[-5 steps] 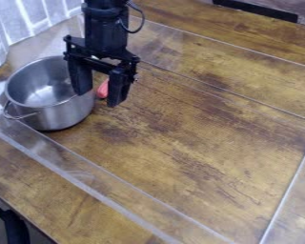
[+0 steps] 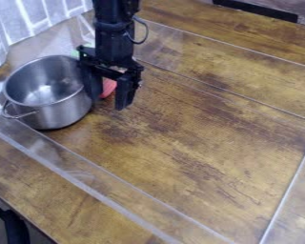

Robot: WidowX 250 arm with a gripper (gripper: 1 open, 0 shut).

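A steel pot (image 2: 41,95) with a wire handle stands on the wooden table at the left. My black gripper (image 2: 111,81) is over the pot's right rim and beside it, at the back left. A small red object (image 2: 107,88) sits just right of the pot, partly hidden by the gripper. Whether anything is between the fingers cannot be made out.
The wooden table (image 2: 206,143) is clear across the middle and right. Clear strips or edges run along the front left and right. A pale crumpled material lies behind the pot at the far left.
My gripper has moved a little to the right and down, and looks smaller and narrower. More of the red object shows. The pot is roughly where it was.
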